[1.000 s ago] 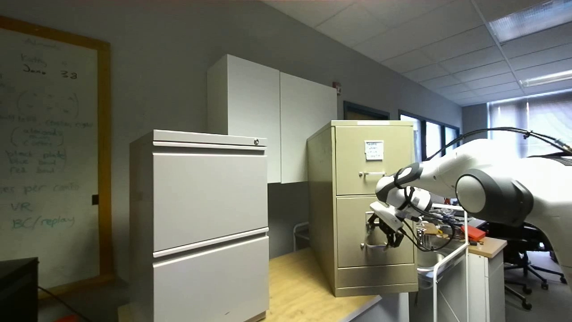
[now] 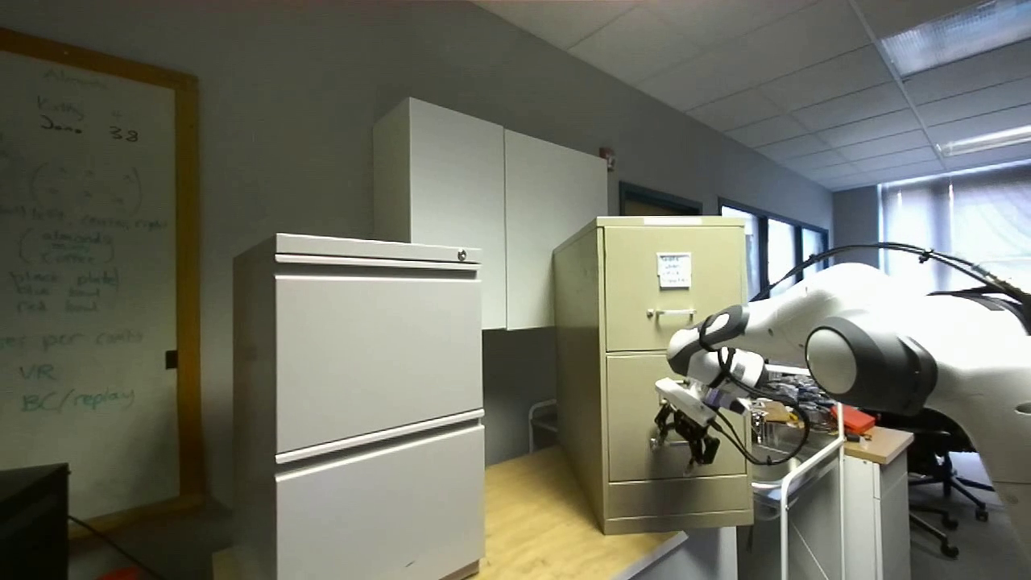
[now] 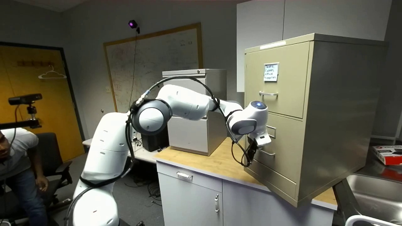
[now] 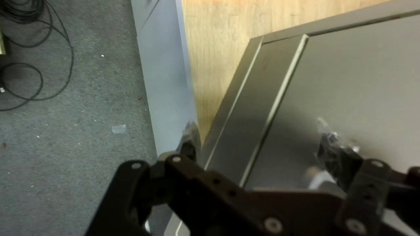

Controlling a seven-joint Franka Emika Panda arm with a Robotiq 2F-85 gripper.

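A tan two-drawer filing cabinet stands on the wooden counter, both drawers flush with its front. The upper drawer has a silver handle and a paper label. My gripper is at the lower drawer's front, close to that drawer's handle. In the wrist view its dark fingers are spread wide, with the drawer face behind the gap. A pale, blurred piece, perhaps the handle, shows beside the right finger. Contact with the handle cannot be made out.
A light grey cabinet occupies the counter's other end, with bare wooden counter between the two cabinets. A sink lies beside the tan cabinet. A white rail stands near the arm. A person sits at far left.
In exterior view 1, the gripper and arm have shifted left and slightly down across the lower drawer's front. The handle was clearer before and is now mostly covered. The cabinets have not moved.
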